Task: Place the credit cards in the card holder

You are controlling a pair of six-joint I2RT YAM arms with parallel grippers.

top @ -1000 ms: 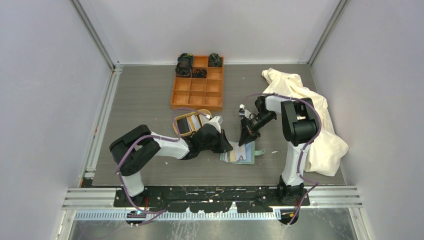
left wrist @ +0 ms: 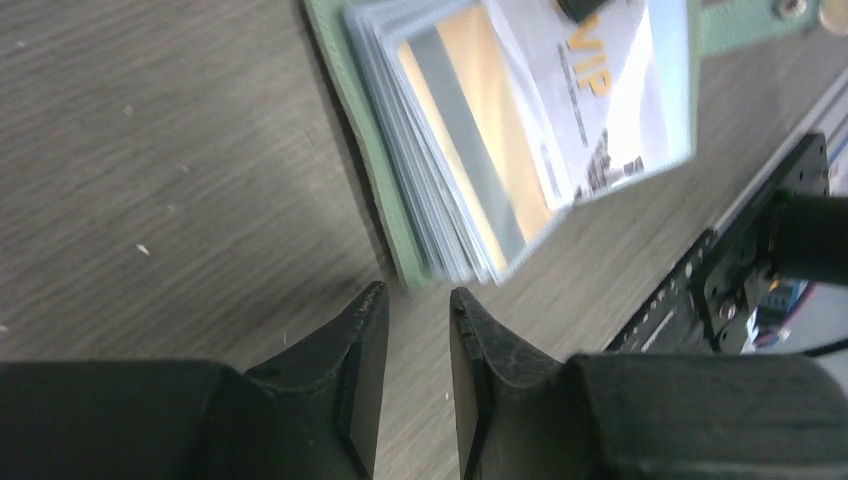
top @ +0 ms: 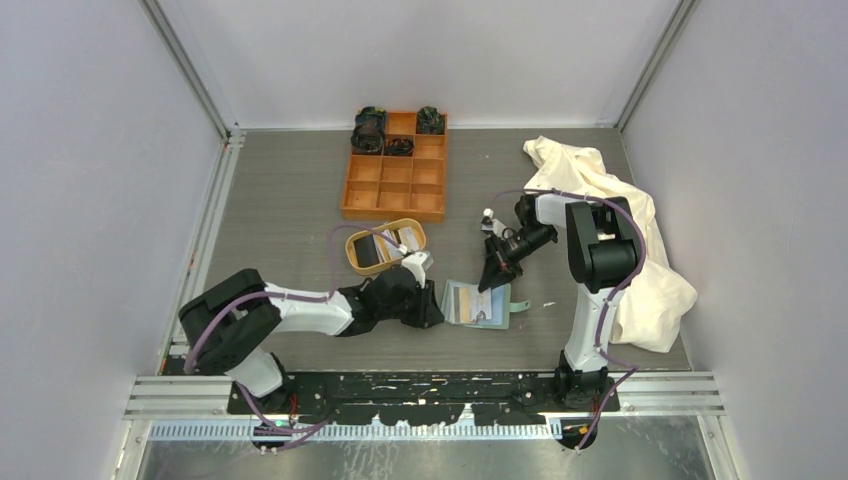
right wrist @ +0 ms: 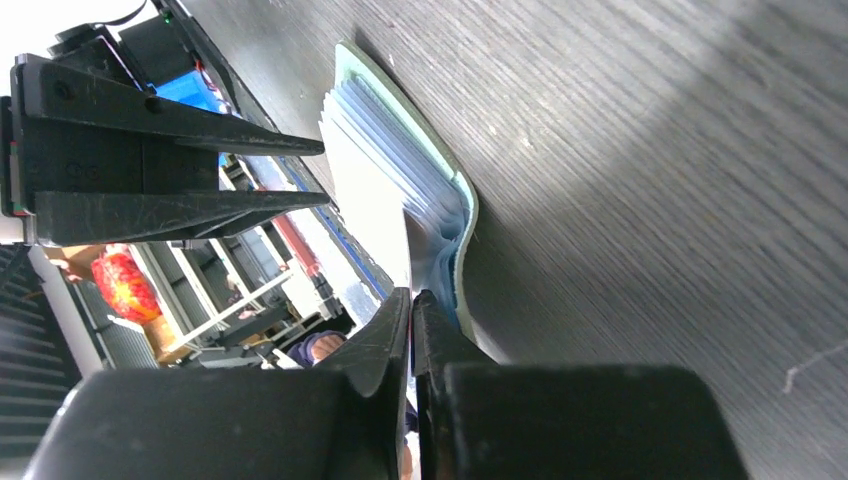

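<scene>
The open card holder (top: 507, 308) lies on the table with its pale green cover and clear sleeves spread. A tan card with a grey stripe (left wrist: 467, 120) and a white VIP card (left wrist: 615, 110) show in the sleeves in the left wrist view. My right gripper is shut on the edge of the white VIP card at the holder's far side. Beside the holder's left edge, my left gripper stands part open, with empty space between its fingers. More cards (top: 394, 243) sit in a yellow basket.
An orange compartment tray (top: 396, 188) holding black bundles stands at the back, beyond the yellow basket (top: 356, 262). Cream cloth (top: 640, 300) covers the right side, behind my right arm. Bare table (top: 280, 220) lies to the left.
My left gripper has drawn back left and slightly toward the front, off the holder's sleeves, uncovering more of its left edge. The right gripper stays at the holder with hardly any movement.
</scene>
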